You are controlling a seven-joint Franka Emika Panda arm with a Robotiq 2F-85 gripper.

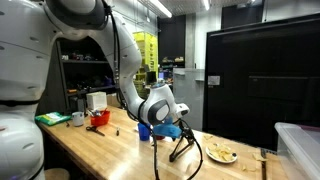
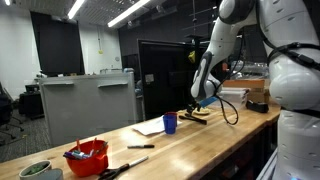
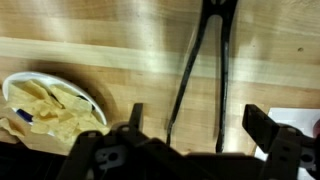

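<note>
In the wrist view, my gripper stands open, its two dark fingers wide apart at the lower part of the picture. Black tongs lie on the wooden table, joined at the top and spreading into two thin legs. Those legs reach down into the gap between the fingers in this view, with space on either side. Left of the tongs is a white bowl of yellow chips. From the first exterior view, the gripper is over the table, left of the chip bowl; its fingertips are hard to make out.
A blue cup and a red basket stand farther along the table, with dark-handled tools near the basket. White paper lies at the right of the wrist view. Bare wood stretches along the table's front.
</note>
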